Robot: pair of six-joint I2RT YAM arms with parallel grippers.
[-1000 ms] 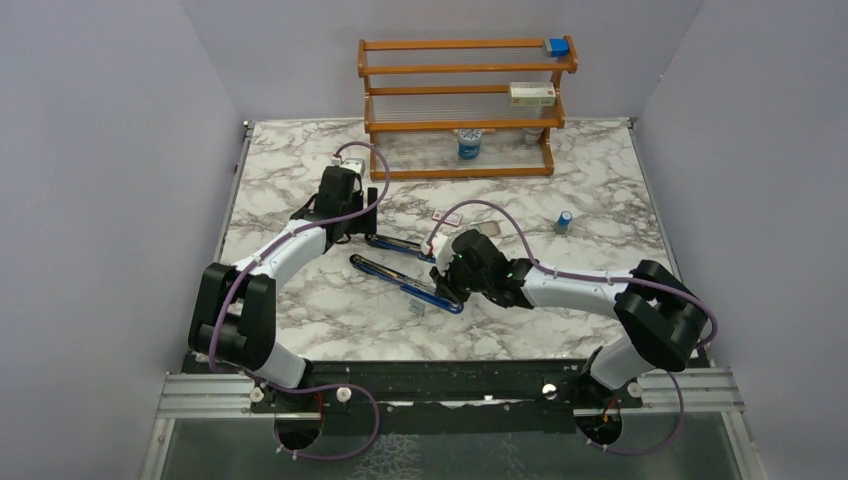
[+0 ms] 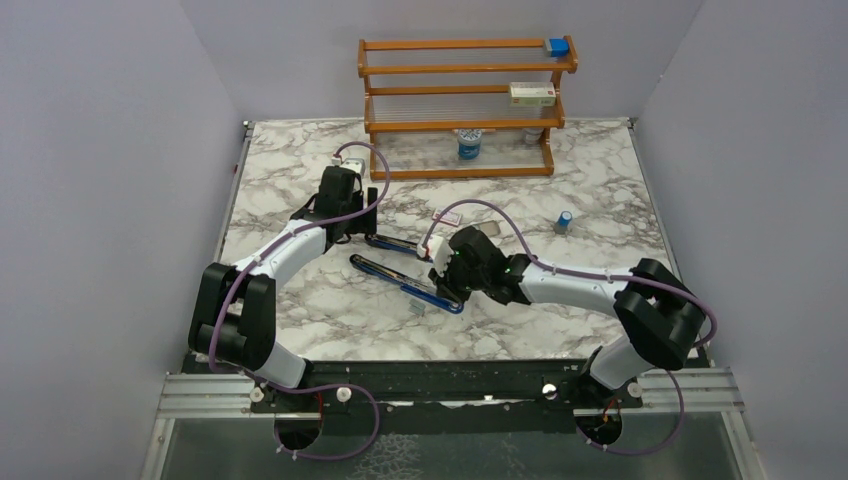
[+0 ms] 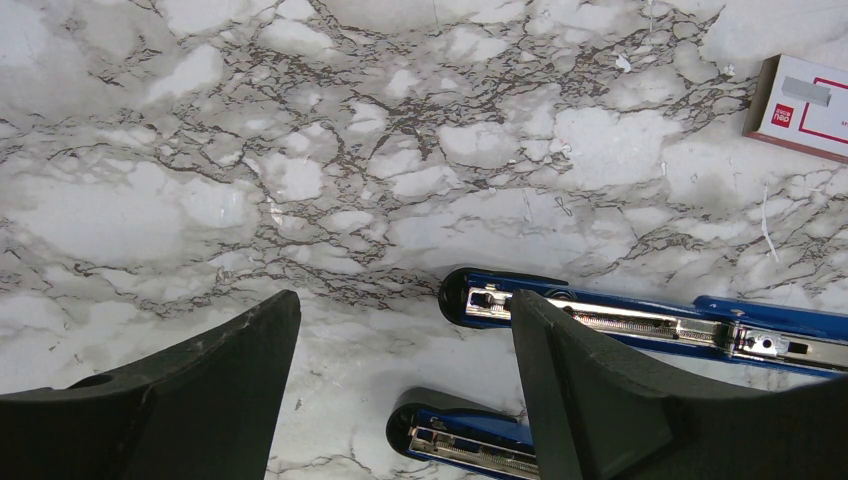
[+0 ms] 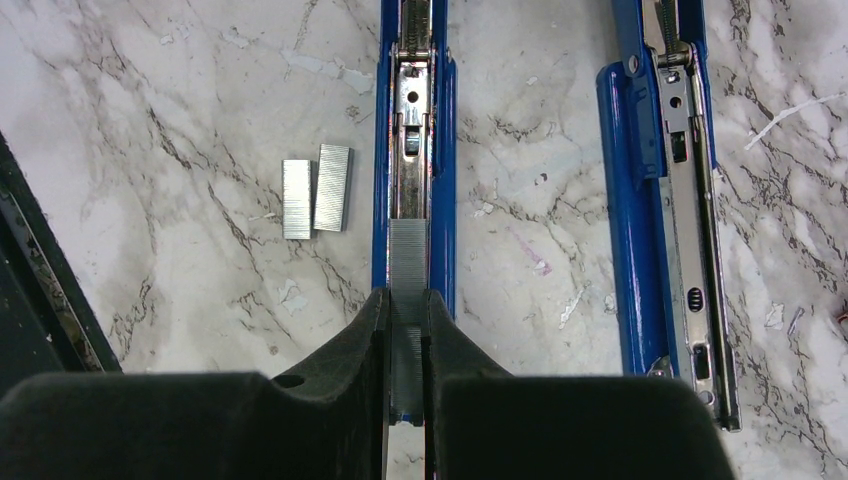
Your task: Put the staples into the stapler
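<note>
Two blue staplers lie opened out side by side: the near stapler (image 2: 380, 271) and the far stapler (image 2: 392, 243). In the right wrist view, a silver staple strip (image 4: 408, 255) lines up with the metal channel of the near stapler (image 4: 450, 200). My right gripper is shut on that strip, a finger at each side; whether the strip sits fully down cannot be told. My left gripper is open over the table by the staplers' rounded ends, with nothing held between its fingers.
Two loose staple strips (image 4: 332, 188) lie beside the near stapler. A red-and-white staple box (image 3: 805, 108) rests behind the far stapler. Farther right stands a small blue-topped item (image 2: 563, 220). A wooden rack (image 2: 465, 174) occupies the back; the table's front left is clear.
My right wrist has shifted slightly to the left, its fingers staying over the near stapler. The left arm and both staplers look unmoved.
</note>
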